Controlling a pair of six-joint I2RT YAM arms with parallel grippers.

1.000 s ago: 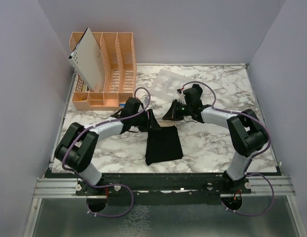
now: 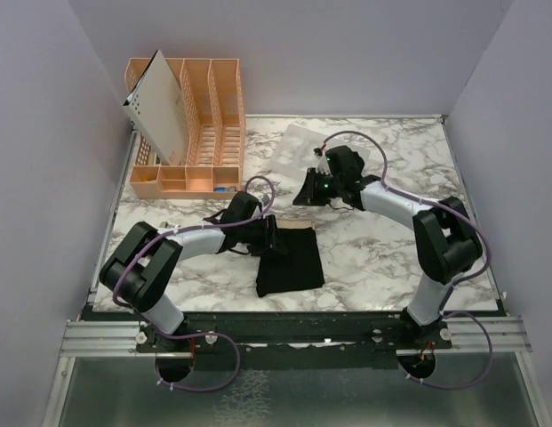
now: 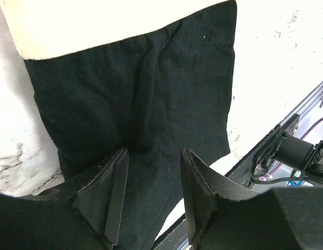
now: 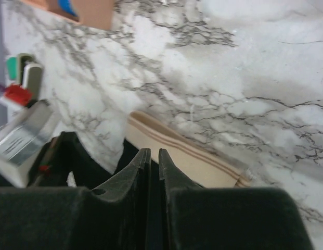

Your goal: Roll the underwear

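The black underwear (image 2: 293, 267) lies spread flat on the marble-patterned table, its cream waistband (image 2: 293, 224) at the far side. In the left wrist view the black cloth (image 3: 182, 88) shows a shallow crease running from the waistband (image 3: 99, 21) toward my fingers. My left gripper (image 2: 275, 245) is over the upper left part of the cloth, its fingers (image 3: 117, 179) apart with the black fabric beneath them. Just beyond the waistband is my right gripper (image 2: 300, 201), its tips a narrow gap apart. The waistband (image 4: 177, 148) appears ahead of those tips in the right wrist view.
An orange organiser box (image 2: 196, 173) with a white lid (image 2: 158, 111) stands at the back left. Behind the right arm lies a clear sheet (image 2: 298, 147). The table's right side is bare, and a few small things, one of them green, lie at the left by the left arm.
My left gripper has come forward over the cloth. My right gripper has moved a little back, away from the waistband. The underwear has shifted slightly left.
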